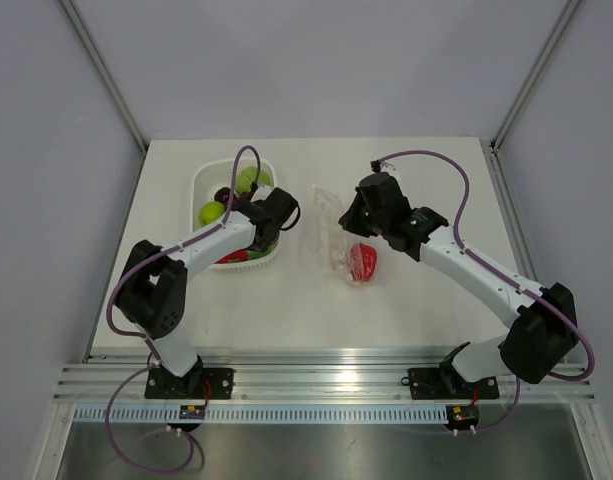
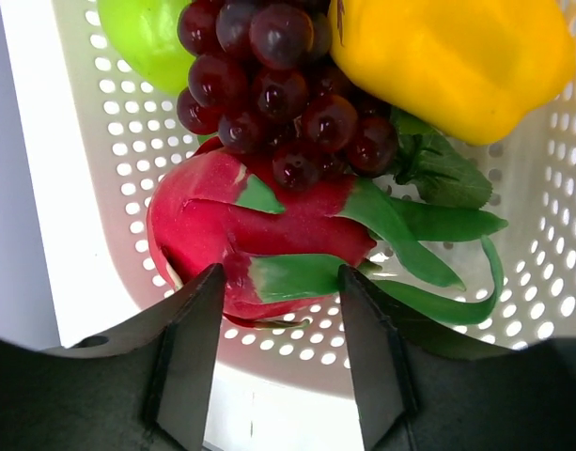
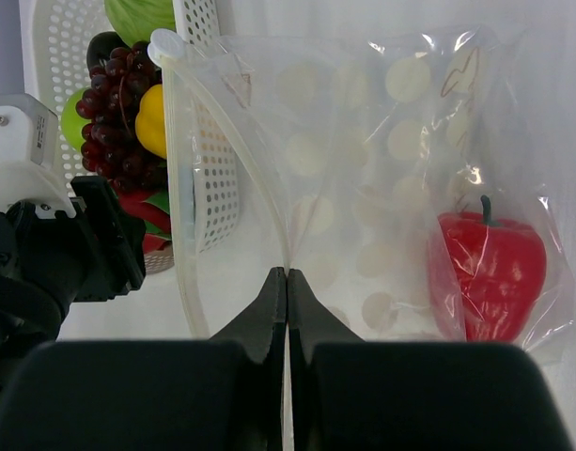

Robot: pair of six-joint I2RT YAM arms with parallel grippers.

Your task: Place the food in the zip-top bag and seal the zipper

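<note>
A clear zip top bag lies on the table with a red bell pepper inside its far right end. My right gripper is shut on the edge of the bag's mouth, which runs between its fingertips. In the basket, a red dragon fruit with green leaf tips lies under dark grapes, beside a yellow pepper and a green fruit. Over the dragon fruit, my left gripper stands part open, a green leaf tip showing between its fingers. Contact is unclear.
The white perforated basket stands at the left of the white table, its wall close to the bag's left side. A green round vegetable sits at its back. Table space in front and at right is clear.
</note>
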